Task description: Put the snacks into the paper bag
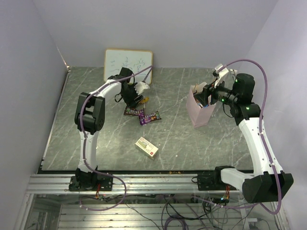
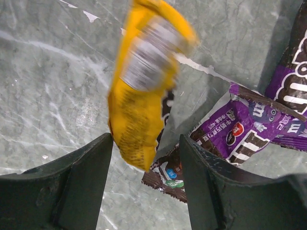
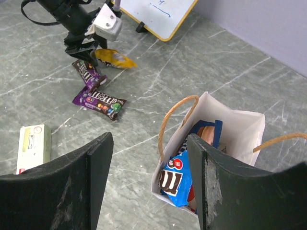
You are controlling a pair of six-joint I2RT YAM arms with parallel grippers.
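Note:
A yellow snack packet [image 2: 139, 110] lies between the fingertips of my part-open left gripper, beside two purple-brown M&M's packets [image 2: 240, 129], also seen in the top view [image 1: 149, 117]. Whether the fingers grip the yellow packet is unclear. My right gripper stands open over the pink paper bag [image 1: 199, 115], which holds several snacks, including a blue packet [image 3: 175, 179].
A cream box [image 1: 147, 146] lies at the front middle. A whiteboard [image 1: 117, 62] leans at the back. The grey table is clear between the packets and the bag.

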